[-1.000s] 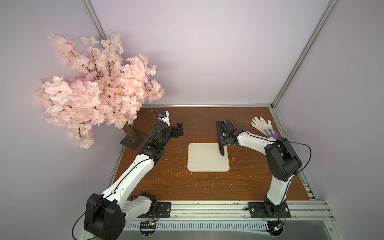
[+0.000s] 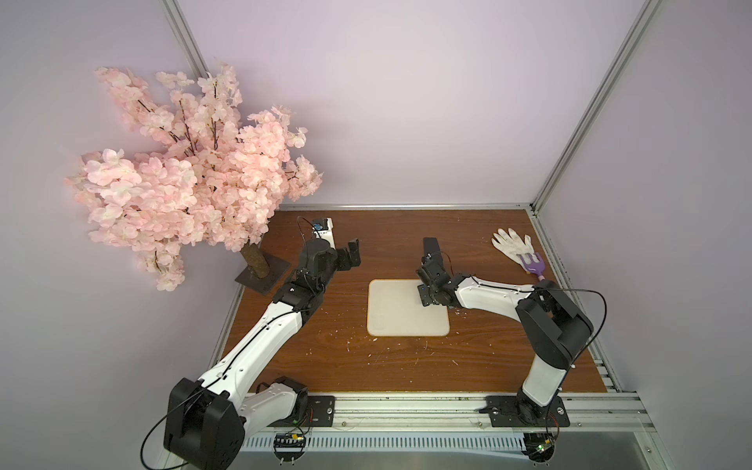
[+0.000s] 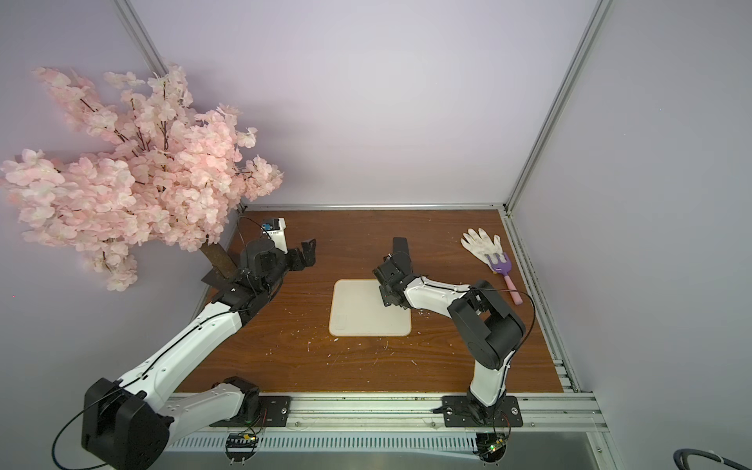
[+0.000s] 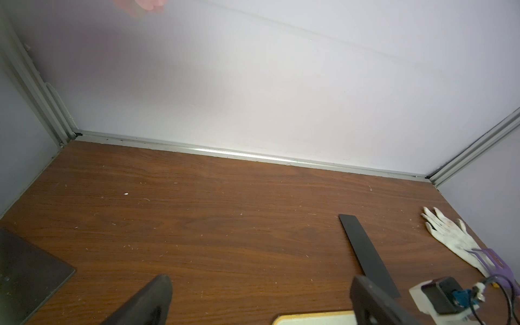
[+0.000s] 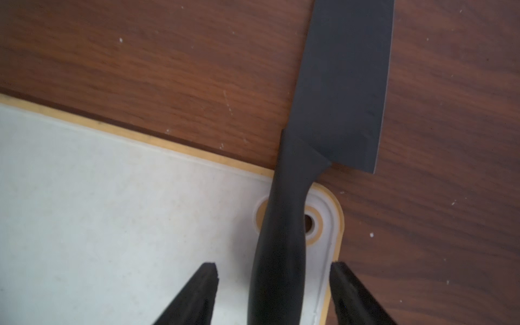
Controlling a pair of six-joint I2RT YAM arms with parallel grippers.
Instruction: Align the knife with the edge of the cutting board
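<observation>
A black knife (image 5: 341,81) lies with its blade on the wood beyond the far edge of the white cutting board (image 5: 135,216). Its handle crosses the board's far right corner at a slight slant, beside the corner hole. In the right wrist view my right gripper is open, one finger (image 5: 200,292) on each side of the handle with a gap to both. From the top left view the right hand covers the handle, and only the blade shows. My left gripper stands apart over the left part of the table, fingers wide open and empty.
A white glove (image 2: 513,246) and a purple-headed tool (image 3: 499,264) lie at the far right. A tree of pink blossoms (image 2: 203,164) fills the left side, on a dark base (image 2: 266,274). The table's front strip is free.
My right gripper has come leftward and toward the front from beside the blade, and now sits over the knife's handle. The knife and the board look unmoved. The left arm is almost still.
</observation>
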